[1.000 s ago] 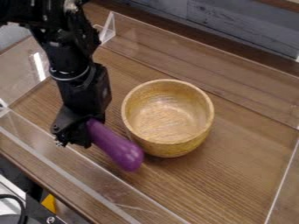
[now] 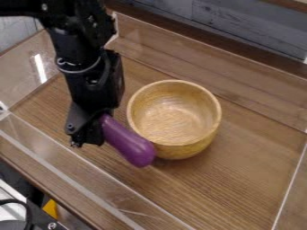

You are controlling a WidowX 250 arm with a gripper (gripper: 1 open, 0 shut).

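Note:
My black gripper [image 2: 96, 126] hangs at the left of the view, shut on a purple elongated object [image 2: 127, 142], like a toy eggplant, whose lower end points toward the front right. The object is just left and in front of a yellow wooden bowl [image 2: 174, 115], overlapping its near-left edge; whether they touch I cannot tell. The bowl looks empty.
The wooden table [image 2: 240, 180] is clear to the right and behind the bowl. A pale edge runs along the left, with dark space and cables at the bottom left. A grey wall stands at the back.
The gripper and purple object have shifted slightly up and to the right over the last second. The bowl looks nearly unmoved.

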